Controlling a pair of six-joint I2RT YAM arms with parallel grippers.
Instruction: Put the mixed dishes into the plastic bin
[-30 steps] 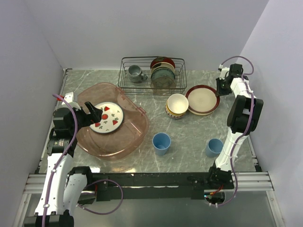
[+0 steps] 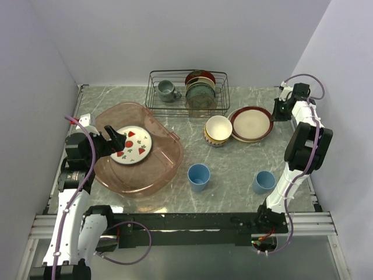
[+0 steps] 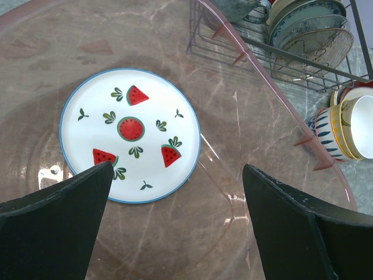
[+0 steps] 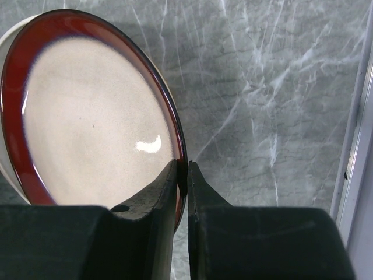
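Note:
A cream plate with a dark red rim (image 2: 251,124) rests over at least one other plate at the table's right back. My right gripper is shut on the right edge of this plate's rim. Inside the clear brownish plastic bin (image 2: 166,166) lies a white plate with watermelon pictures (image 3: 131,154). Above that plate my left gripper stands open, nothing between its fingers. Two blue cups (image 2: 199,175) stand on the table, the second one further right. Stacked bowls (image 2: 218,128) touch or nearly touch the red-rimmed plate's left side.
A wire dish rack (image 2: 154,105) at the back holds a grey-green mug (image 2: 167,91) and several upright plates (image 2: 200,96). Bare marble table (image 2: 233,169) lies between the cups and the bowls. The right wall is close behind the right arm.
My right gripper has moved right over the last second, and the red-rimmed plate has shifted slightly right with it. The left arm has stayed still.

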